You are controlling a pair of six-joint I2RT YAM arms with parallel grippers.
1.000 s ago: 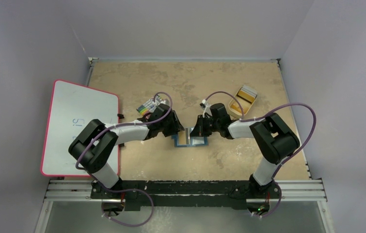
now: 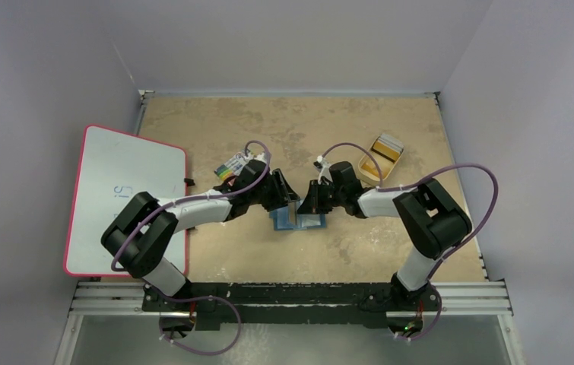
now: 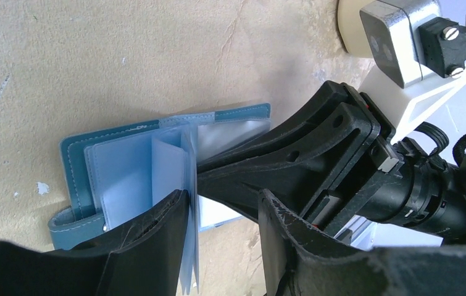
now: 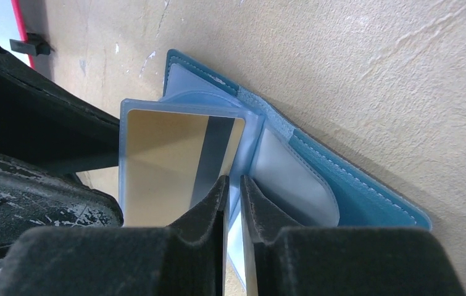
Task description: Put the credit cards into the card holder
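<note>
The blue card holder lies open on the table under both grippers. In the right wrist view a gold card with a dark stripe sits in a clear sleeve raised off the holder. My left gripper is open; the upright sleeve page passes beside its left finger, seemingly touching it. My right gripper stands over the holder's middle with a narrow gap between its fingers. Sleeve plastic shows through that gap, but a hold on it is not visible. White inner pocket fills the holder's right half.
A tan box holding cards stands at the back right. Colourful cards lie behind my left arm, partly hidden. At the left is a whiteboard. The two grippers are very close together; the table's front middle is bare.
My left gripper has moved a little right and toward the front over the holder. The gold sleeve page, flat earlier, now looks tipped up and narrower. The right arm has shifted only slightly.
</note>
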